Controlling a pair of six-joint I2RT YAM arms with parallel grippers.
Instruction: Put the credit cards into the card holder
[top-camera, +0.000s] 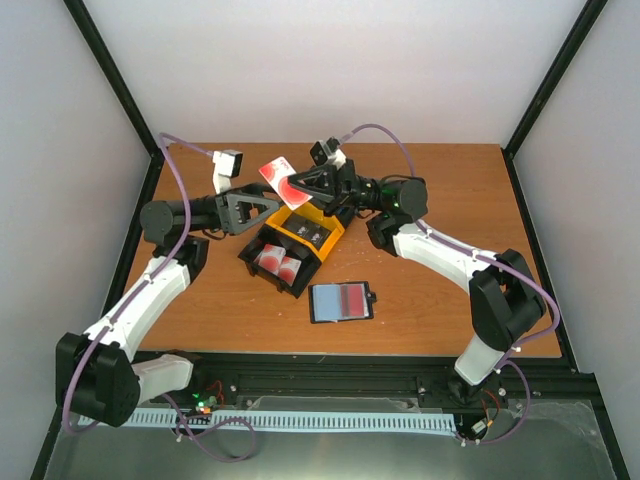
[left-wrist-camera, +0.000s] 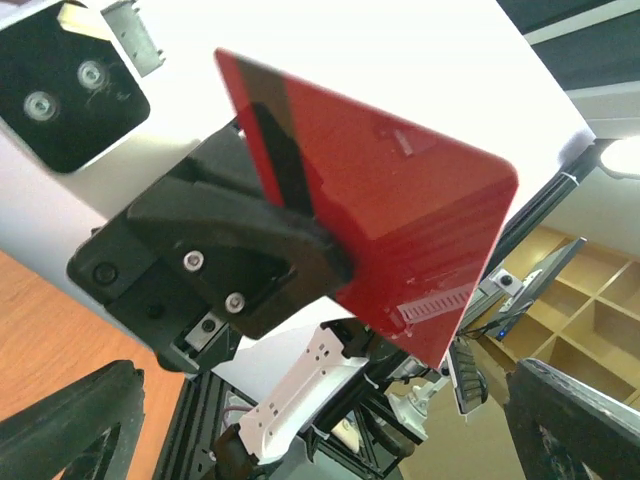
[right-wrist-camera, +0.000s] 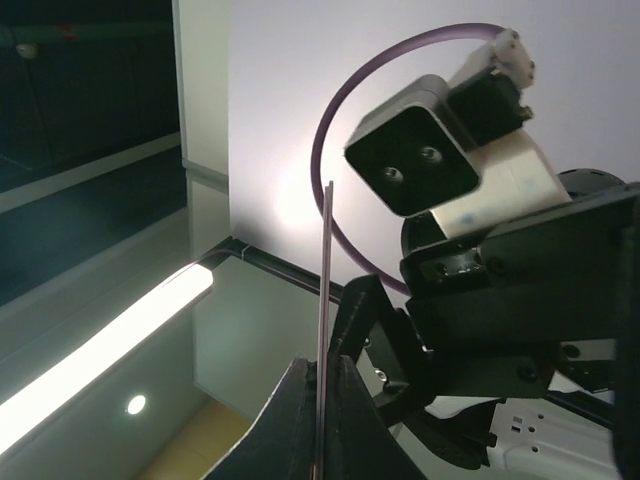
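Note:
A red-and-white card (top-camera: 283, 178) is held up in the air above the table, with my right gripper (top-camera: 291, 183) shut on its right side. In the right wrist view the card (right-wrist-camera: 325, 270) is seen edge-on, a thin line between the closed fingertips. My left gripper (top-camera: 275, 204) stands open just left of the card, nothing between its fingers. From the left wrist the card's red face (left-wrist-camera: 400, 190) lies ahead, beyond the spread fingers (left-wrist-camera: 90, 415). On the table near the front lies the card holder (top-camera: 341, 302), with a bluish part on the left and a reddish part on the right.
Below both grippers sits a black and yellow box (top-camera: 312, 268), its front compartment holding more red-and-white cards (top-camera: 279, 263). Bare wooden table (top-camera: 450, 200) spreads to the right and along the left. The two grippers are close together.

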